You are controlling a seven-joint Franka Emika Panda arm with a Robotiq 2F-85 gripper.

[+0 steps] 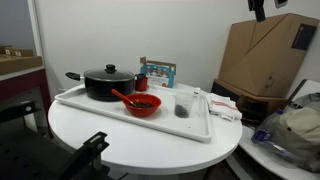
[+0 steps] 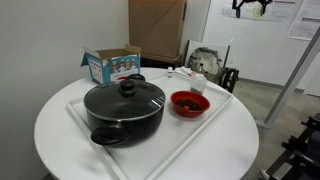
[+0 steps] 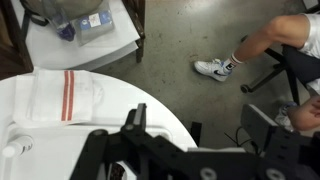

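My gripper is high above the right side of the table, its two dark fingers spread apart in the wrist view with the table's edge and floor visible between them. At the top edge of exterior view 1 the fingertips just show. A black pot with its lid on [image 1: 108,82] sits at the left of the white tray [image 1: 180,126]. In front of the tray's middle is a red bowl [image 1: 142,105] with dark contents and a red-handled utensil [image 1: 122,97] leaning in it. To the bowl's right stands a clear container [image 1: 184,105] with something dark inside.
A colourful open box [image 2: 113,64] and a red cup-like item [image 1: 141,82] stand at the back. A white cloth with red stripes [image 3: 68,97] lies by the table's right edge. A person's leg [image 3: 252,45] shows beyond the table. The front of the white table [image 1: 140,150] is clear.
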